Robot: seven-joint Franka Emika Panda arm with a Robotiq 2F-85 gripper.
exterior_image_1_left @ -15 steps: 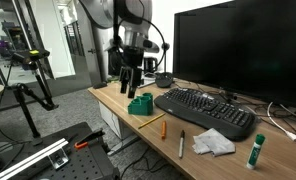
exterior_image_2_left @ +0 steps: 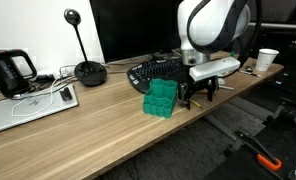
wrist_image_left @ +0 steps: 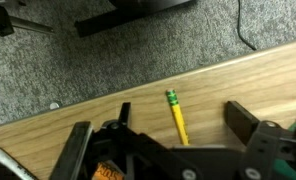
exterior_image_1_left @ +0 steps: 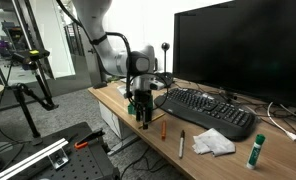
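Note:
Over the near edge of the wooden table, my gripper (exterior_image_1_left: 143,120) is lowered, fingers pointing down. A yellow pencil (wrist_image_left: 180,122) with a green end lies between the spread fingers of the gripper in the wrist view, with a gap on each side. Nothing is gripped. In exterior view 2 the gripper (exterior_image_2_left: 192,97) stands right beside a green compartmented holder (exterior_image_2_left: 160,99), and part of the pencil (exterior_image_2_left: 196,104) shows under it. The arm hides much of the holder in exterior view 1.
An orange stick (exterior_image_1_left: 164,129), a black marker (exterior_image_1_left: 183,148) and a white cloth (exterior_image_1_left: 213,142) lie to the right. A green bottle (exterior_image_1_left: 255,151) stands farther right. Behind are a black keyboard (exterior_image_1_left: 203,110) and a monitor (exterior_image_1_left: 243,55).
My gripper has come down from well above the table to the pencil, beside the green holder. The objects on the table look unmoved.

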